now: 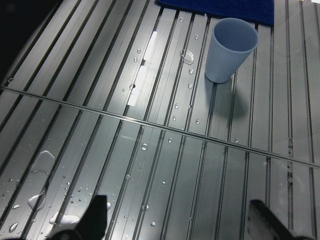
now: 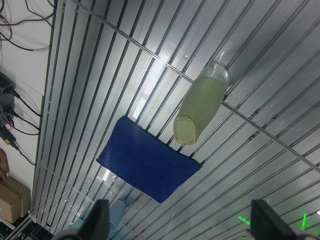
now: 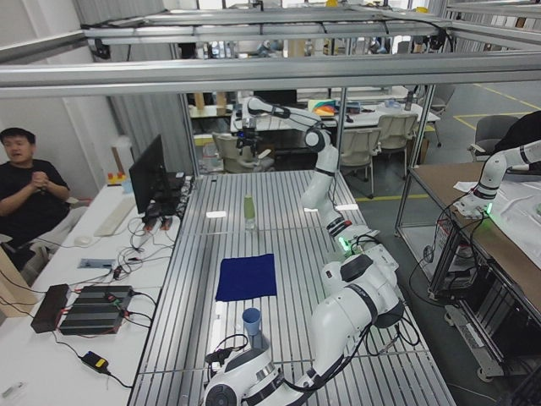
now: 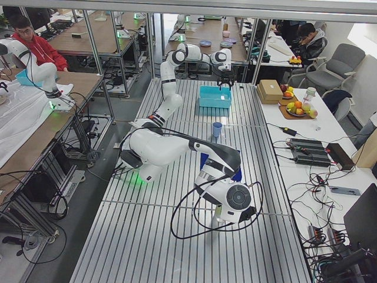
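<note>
A light blue cup [image 3: 251,320] [image 1: 225,55] stands on the slatted metal table [image 3: 194,355]. A dark blue cloth [image 3: 246,277] [image 2: 146,157] lies flat beyond it. A green bottle with a clear section [image 3: 249,210] [image 2: 199,110] stands on the far side of the cloth. In the left wrist view my left gripper has its fingers wide apart, open and empty, low at the frame's bottom, short of the cup. My right gripper is open and empty, raised above the table over the bottle's side, its fingers at the frame's bottom edge.
A turquoise bin [image 4: 215,103] sits at one end of the table. Water drops lie on the slats near the cup. A side desk [image 3: 110,347] with monitor, cables and black boxes runs alongside, where a man sits. Much of the table is clear.
</note>
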